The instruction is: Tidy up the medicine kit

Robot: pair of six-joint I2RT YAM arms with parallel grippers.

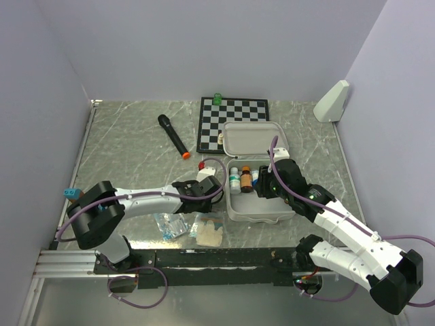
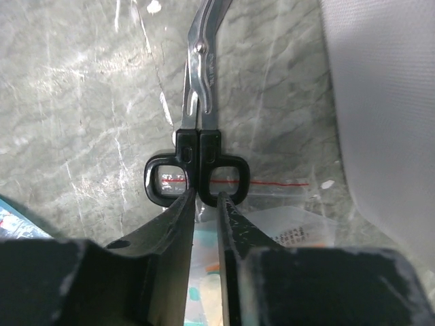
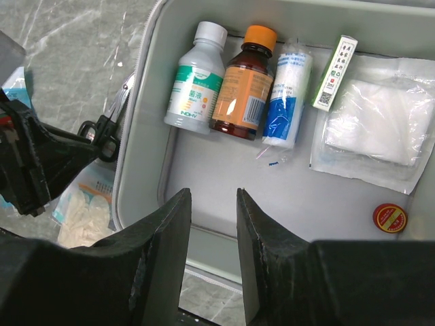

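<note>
Black-handled scissors [image 2: 211,156] lie on the marble table over a clear zip bag with gloves [image 3: 85,221], left of the kit box [image 1: 231,204]. My left gripper hovers at the scissors' handles, fingertips close together; whether anything is between them is unclear. My right gripper is open over the box, nothing between its fingers. Inside lie a white bottle [image 3: 194,92], amber bottle [image 3: 241,95], bandage roll [image 3: 285,98], small carton [image 3: 334,71], gauze pack [image 3: 374,125] and round red tin [image 3: 389,218].
The box lid [image 1: 253,138] lies behind the box, by a checkerboard [image 1: 231,109]. A microphone [image 1: 170,132] lies on the back left, and another bag [image 1: 170,225] near the front edge. The back-left table is mostly clear.
</note>
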